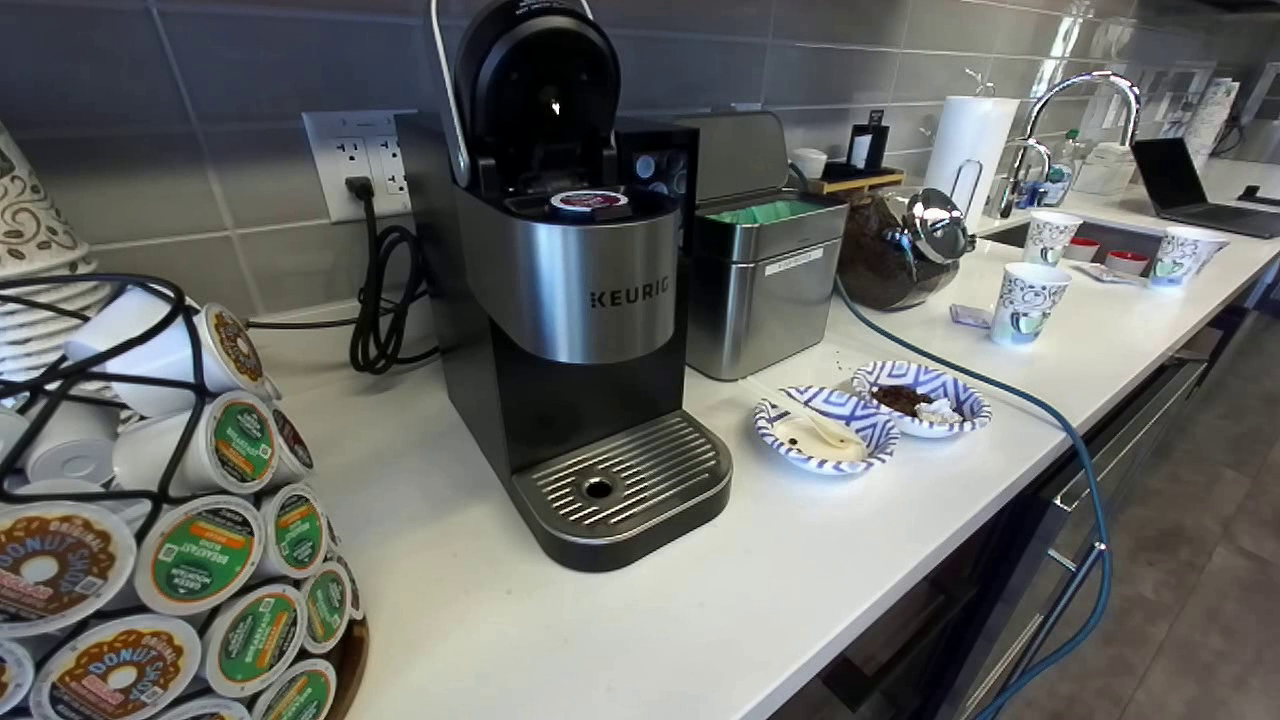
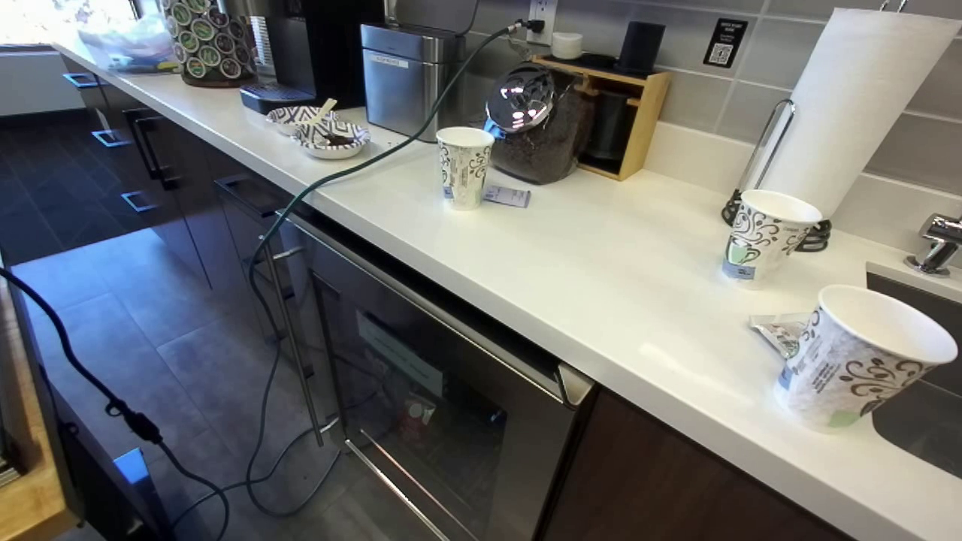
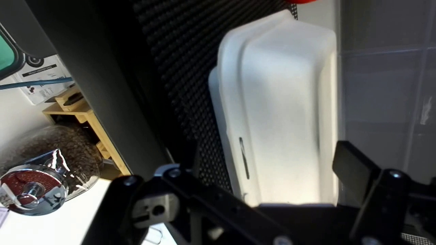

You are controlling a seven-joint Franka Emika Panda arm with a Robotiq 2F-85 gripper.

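Observation:
In the wrist view my gripper is open, its dark fingers spread to either side at the bottom of the picture. Beyond them and between them lies a long white plastic piece (image 3: pixel 282 110) with a narrow slot in one side; whether the fingers touch it cannot be told. Neither exterior view shows the gripper. A Keurig coffee maker (image 1: pixel 576 288) stands on the counter with its lid raised and a pod (image 1: pixel 588 202) in its top. Beside it is a steel bin (image 1: pixel 768 288) with its lid up.
Two patterned bowls (image 1: pixel 828 430) sit right of the machine, and a rack of coffee pods (image 1: pixel 198 552) stands at left. Paper cups (image 1: pixel 1029 304) and a blue cable (image 1: pixel 1020 414) are farther right. The counter (image 2: pixel 541 261) has clear room between the cups.

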